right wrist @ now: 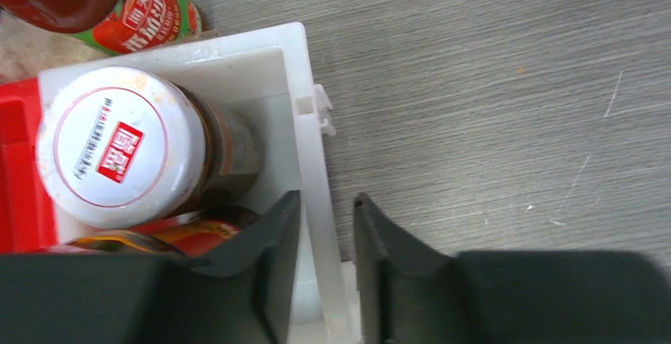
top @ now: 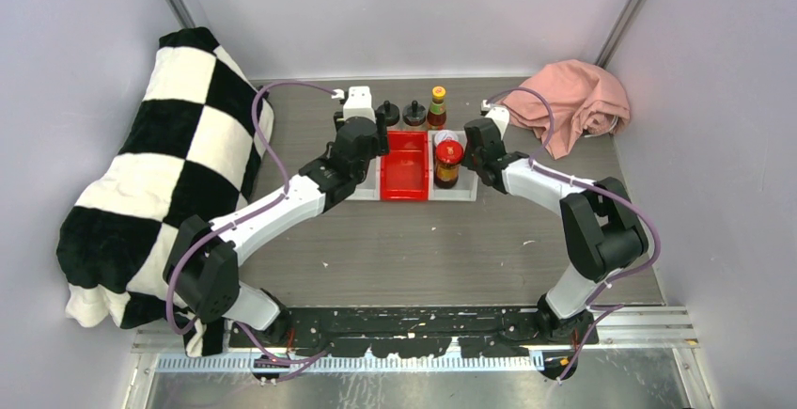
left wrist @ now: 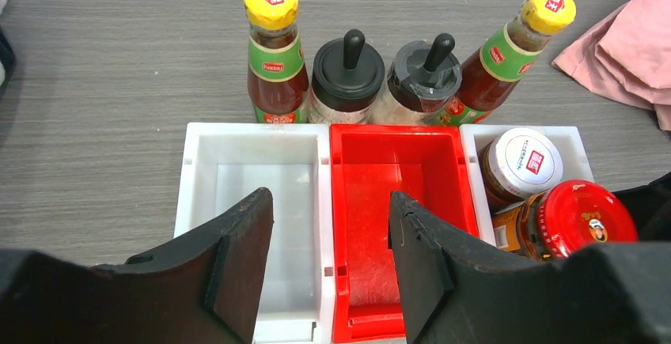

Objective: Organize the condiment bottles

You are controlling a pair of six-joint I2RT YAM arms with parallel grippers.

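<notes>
Three joined bins sit mid-table: a white empty one (left wrist: 237, 170), a red empty one (left wrist: 372, 170) and a white one holding a white-lidded jar (left wrist: 524, 162) and a red-lidded jar (left wrist: 584, 216). Behind them stand two sauce bottles (left wrist: 276, 75) (left wrist: 502, 67) and two black-topped shakers (left wrist: 346, 83) (left wrist: 415, 83). My left gripper is open above the white and red bins, nothing between its fingers. My right gripper is part open, fingertips either side of or just over the right bin's outer white wall; whether they touch it is unclear.
A pink cloth (top: 573, 103) lies at the back right, a checkered cushion (top: 160, 193) along the left side. The table (top: 423, 249) is clear in front of the bins.
</notes>
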